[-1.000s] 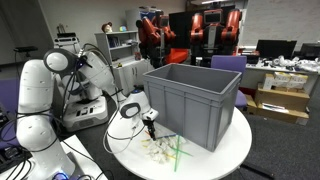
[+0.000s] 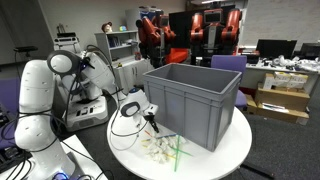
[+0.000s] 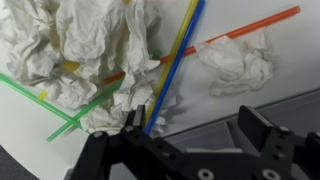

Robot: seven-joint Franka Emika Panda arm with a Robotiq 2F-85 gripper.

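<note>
Crumpled white papers [image 2: 158,150] lie scattered on the round white table in front of the grey bin. In the wrist view a heap of crumpled papers [image 3: 92,38] fills the left side, and a single crumpled paper [image 3: 240,65] lies apart at the right. Among them are a blue straw [image 3: 176,68], a yellow straw [image 3: 183,32], an orange straw [image 3: 265,22] and a green straw [image 3: 85,114]. Above the table, my gripper stands open, its fingers wide apart with nothing seen between them. The blue straw's lower end shows close to the left finger.
The tall grey bin [image 2: 190,112] stands on the table right behind the litter, close to my gripper. A long green straw [image 2: 178,154] lies at the front. The table's right front [image 2: 215,160] is clear.
The arm and gripper have shifted only slightly near the bin's left front. The papers, straws and bin appear to stay where they were.
</note>
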